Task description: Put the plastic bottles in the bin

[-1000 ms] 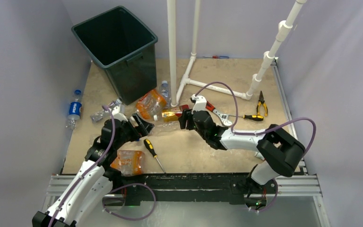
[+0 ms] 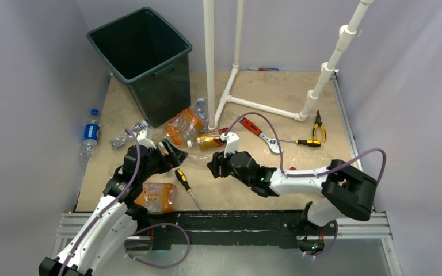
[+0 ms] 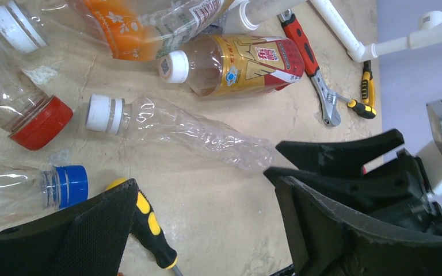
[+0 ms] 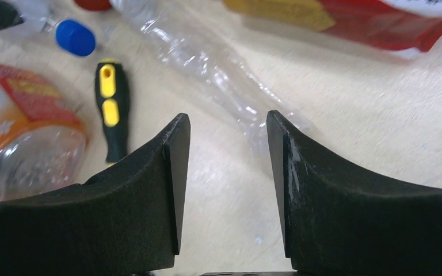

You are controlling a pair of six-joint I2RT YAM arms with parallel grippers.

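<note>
A crumpled clear bottle with a white cap (image 3: 190,132) lies on the board, and my right gripper hangs over its far end, fingers apart and empty. My left gripper stands open above the bottles, nothing between its fingers. Around it lie an amber-labelled bottle (image 3: 253,63), a red-capped bottle (image 3: 11,92), a blue-capped bottle (image 3: 17,192) and orange-labelled bottles (image 2: 184,125) (image 2: 158,198). A blue-labelled bottle (image 2: 90,132) is at the far left. The green bin (image 2: 161,92) stands at the back left.
White pipes (image 2: 265,107) frame the back. Screwdrivers (image 2: 184,184), an adjustable wrench (image 2: 259,132) and pliers (image 2: 320,126) lie among and right of the bottles. The board's front right is mostly clear.
My right gripper has moved toward the front and slightly left, uncovering more of the amber-labelled bottle and wrench. My left arm has not visibly moved.
</note>
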